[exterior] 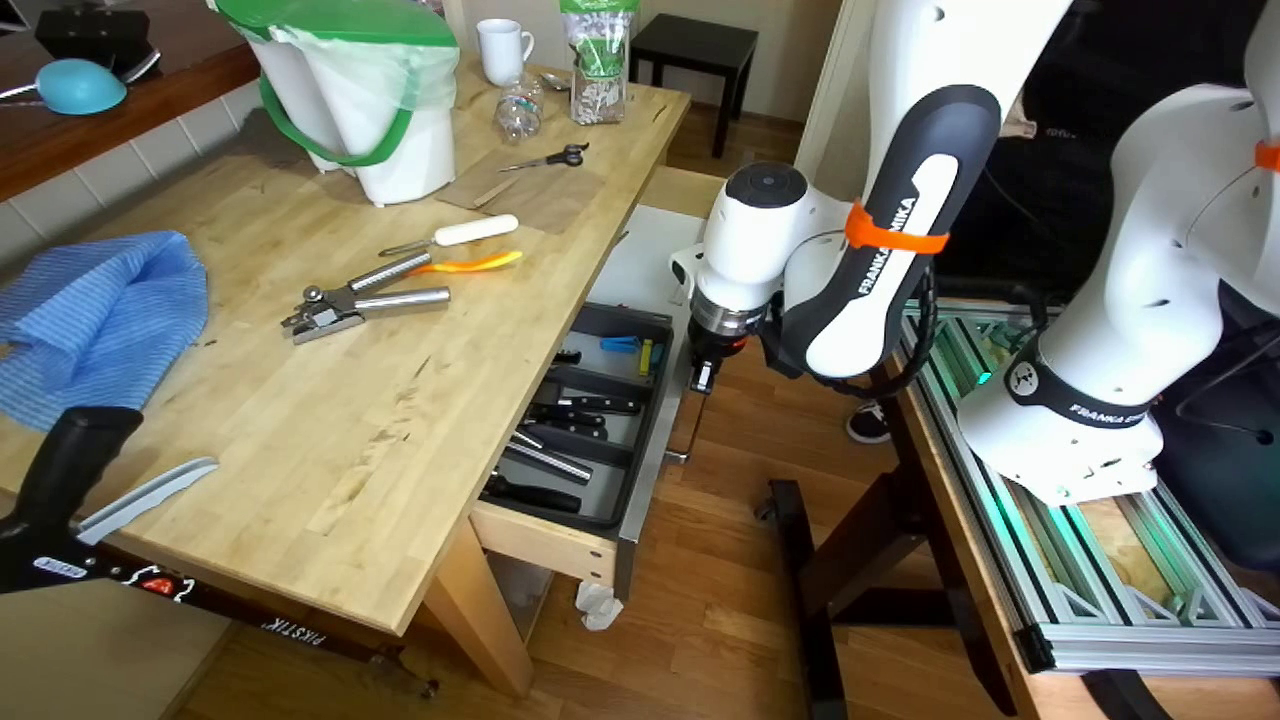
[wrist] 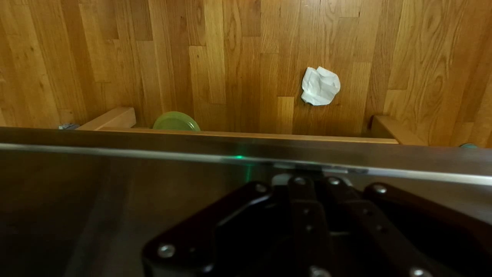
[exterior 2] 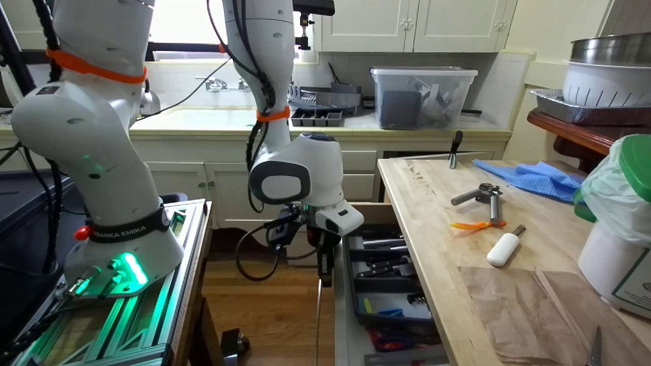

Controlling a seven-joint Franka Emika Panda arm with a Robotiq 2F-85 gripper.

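The drawer (exterior: 632,510) under the wooden table is pulled open. A thin metal handle (exterior: 685,442) runs along its front. My gripper (exterior: 702,384) points down at the outer side of that front, right by the handle bar (exterior 2: 318,317). In the wrist view the dark fingers (wrist: 302,196) are close together against the drawer front's metal face. Whether the thin bar lies between them is hidden. Inside the drawer, a dark tray (exterior 2: 355,286) holds black-handled knives and other utensils.
On the tabletop (exterior: 348,456) are a can opener (exterior: 330,310), a white-handled peeler (exterior: 476,230), scissors (exterior: 564,157), a blue cloth (exterior: 108,312) and a white bucket (exterior: 414,156). Crumpled white paper (wrist: 321,85) lies on the floor. A shoe (exterior: 870,422) shows behind the arm.
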